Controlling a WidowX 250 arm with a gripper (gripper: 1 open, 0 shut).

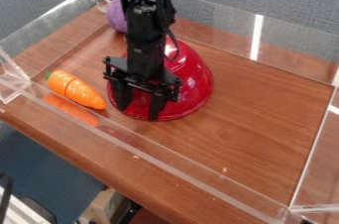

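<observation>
My black gripper [141, 91] is low over a red, upturned bowl-like object [191, 71] in the middle left of the wooden surface, its fingers in front of the red surface. Whether anything is between the fingers I cannot tell. An orange toy carrot [75, 90] lies just left of the red object. A purple round object [114, 15] is partly hidden behind my arm at the back.
Clear plastic walls edge the wooden table [259, 139], whose right half is bare. Beyond the left edge is a drop to a darker floor with some objects near the bottom.
</observation>
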